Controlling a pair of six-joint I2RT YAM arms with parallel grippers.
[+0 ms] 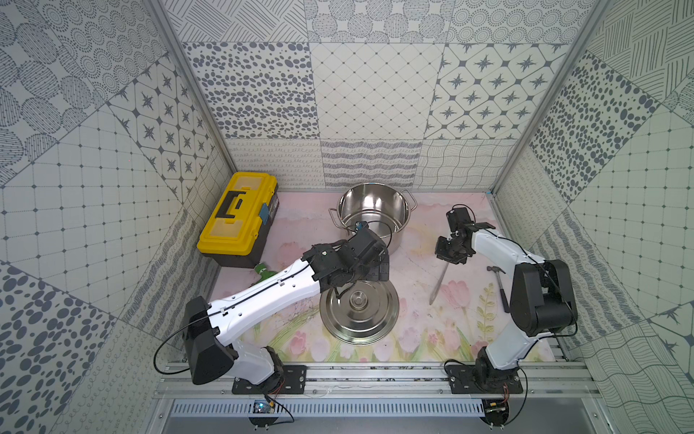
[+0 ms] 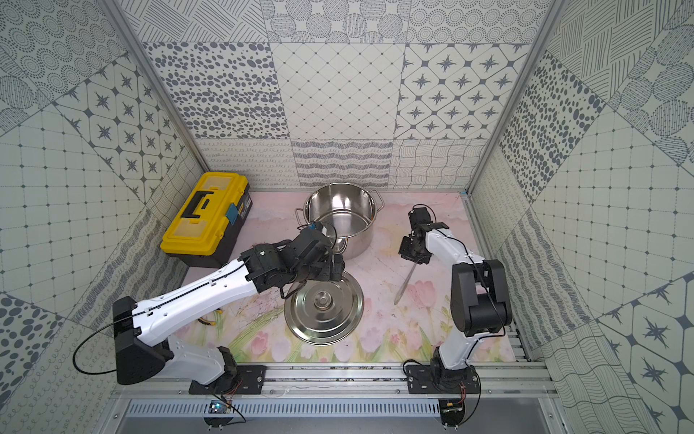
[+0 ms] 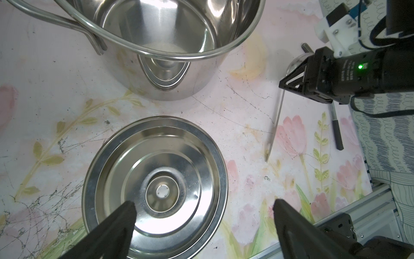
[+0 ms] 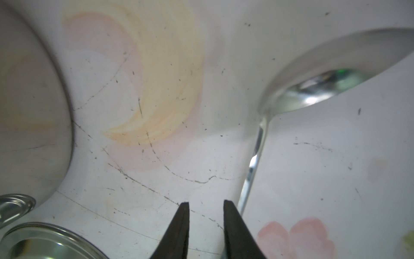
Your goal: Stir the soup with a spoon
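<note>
A steel ladle (image 4: 336, 69) shows bowl and upper handle in the right wrist view. Its handle (image 1: 438, 283) runs forward from under my right gripper, whose fingers stand apart with a narrow gap. Down the frame, the handle passes behind the right finger (image 4: 232, 224); I cannot tell whether it touches. The open steel pot (image 1: 372, 206) stands at the back middle; I see no soup in its visible part. My left gripper is spread open above the pot's lid (image 3: 161, 172), nothing between its fingers. The lid lies flat in front of the pot.
A yellow toolbox (image 1: 238, 213) stands at the back left, with a green object (image 1: 264, 272) in front of it. A hammer (image 1: 500, 289) lies right of the right gripper. Clear table separates the lid from the ladle handle.
</note>
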